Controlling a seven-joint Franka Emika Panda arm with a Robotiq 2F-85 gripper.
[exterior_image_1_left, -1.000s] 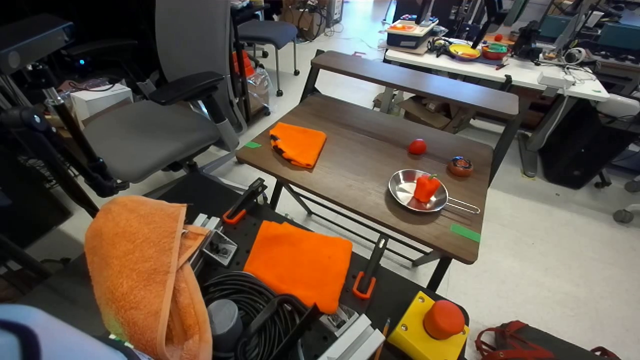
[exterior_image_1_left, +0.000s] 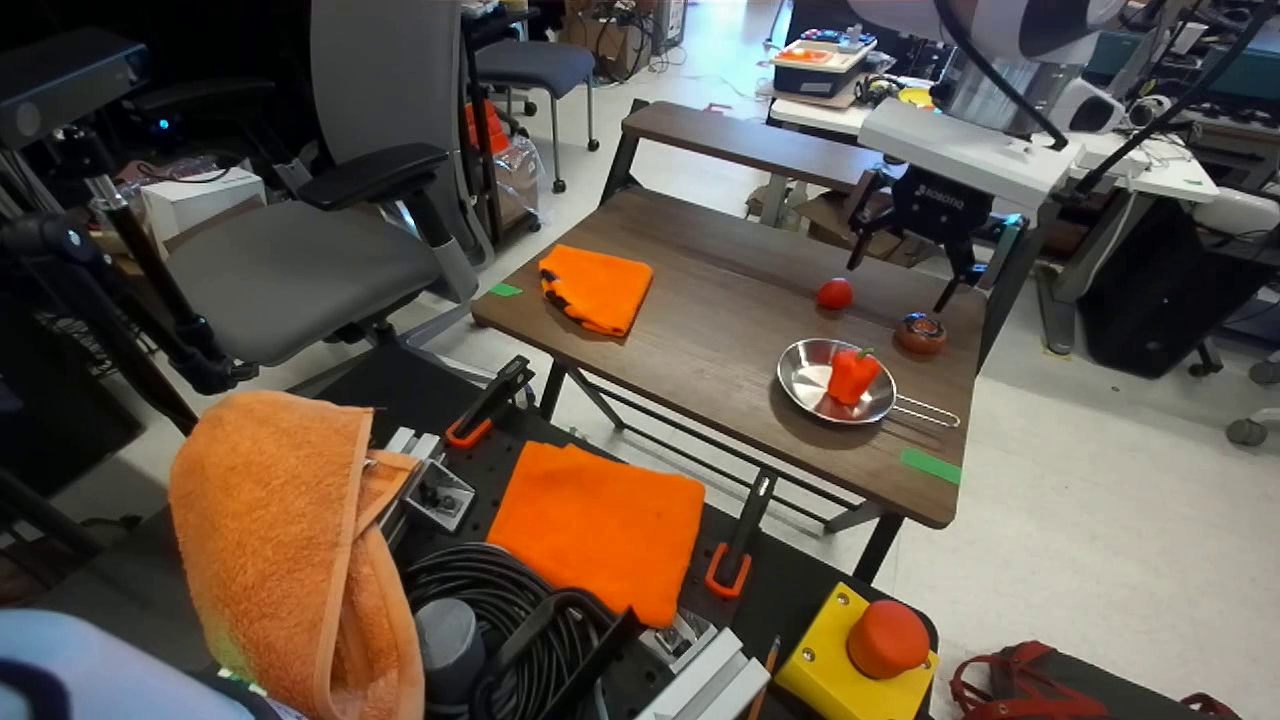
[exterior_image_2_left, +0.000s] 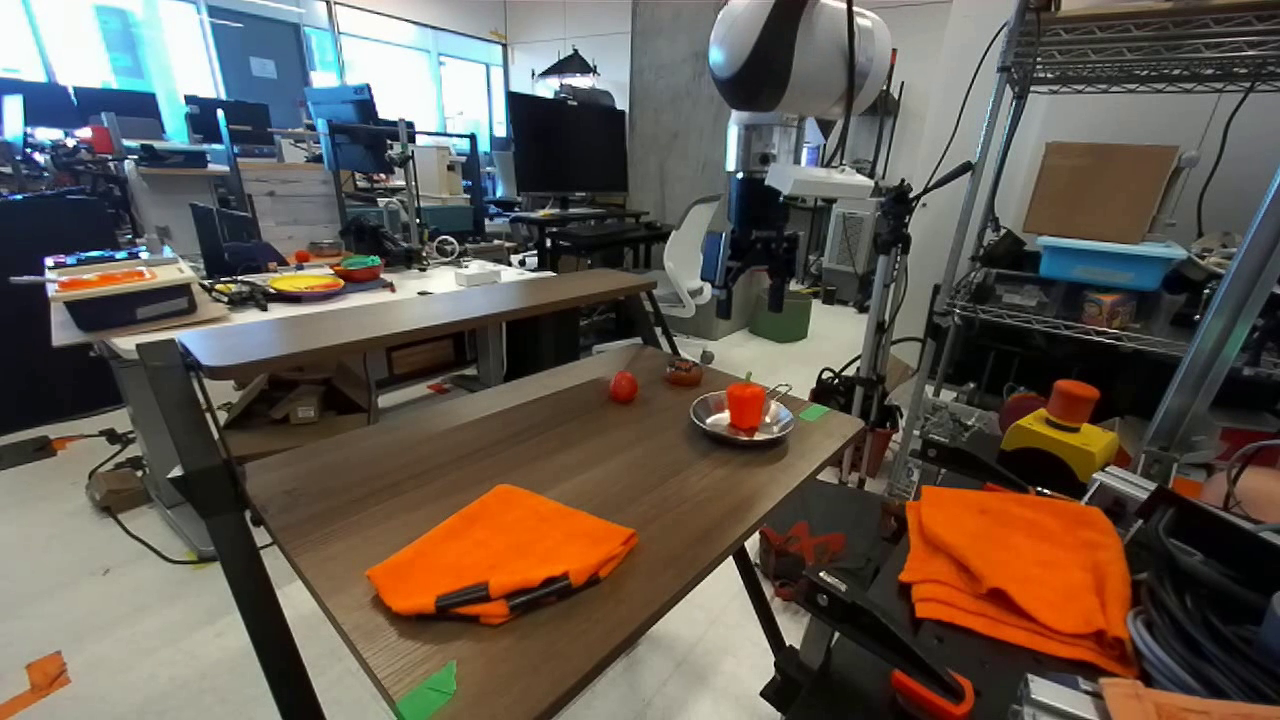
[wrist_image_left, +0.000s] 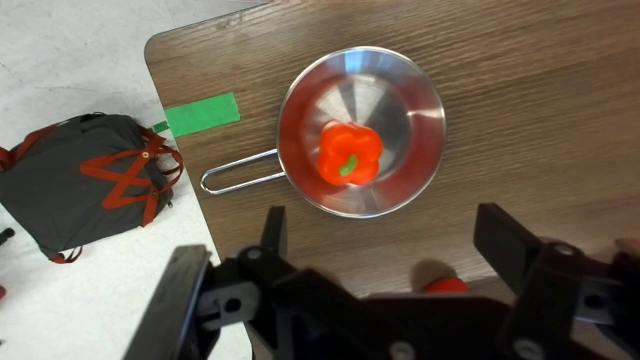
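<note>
My gripper (exterior_image_1_left: 902, 278) stands open above the table's right end, its fingers spread wide and nothing between them. A red bell pepper (wrist_image_left: 349, 154) with a green stem rests inside a shiny metal pan (wrist_image_left: 414, 174). The pan's wire handle points toward the table's end, near green tape. Behind the pan, a red tomato-like ball (exterior_image_1_left: 834, 294) and a small brown round item (exterior_image_1_left: 921, 334) sit on the wood. Only part of the red ball (wrist_image_left: 447, 286) shows past my gripper in the wrist view. A folded orange cloth (exterior_image_2_left: 504, 550) lies at the other end.
A raised shelf (exterior_image_2_left: 414, 322) runs along the table's back edge. The middle of the table (exterior_image_1_left: 708, 294) is bare. On a separate black bench lie another orange cloth (exterior_image_1_left: 600, 522) and a yellow box with a red button (exterior_image_1_left: 882, 642).
In exterior view 1, the arm and open gripper have come into sight above the table's right end. The pan, pepper, ball, brown item and cloth have not moved.
</note>
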